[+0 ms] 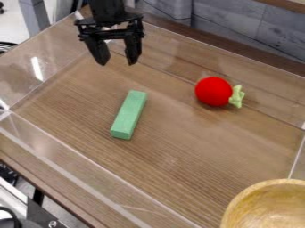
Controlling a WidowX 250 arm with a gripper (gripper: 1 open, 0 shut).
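My gripper (117, 55) hangs at the top left above the wooden table (179, 169), its dark fingers apart with nothing seen between them. A green block (128, 115) lies flat in the middle left, below and right of the gripper. A red round object (213, 90) with a pale green piece at its right side sits to the right.
A tan bowl (268, 214) is cut off at the bottom right corner. The middle and lower parts of the table are largely clear. Cables show past the table's edges at the top left and bottom left.
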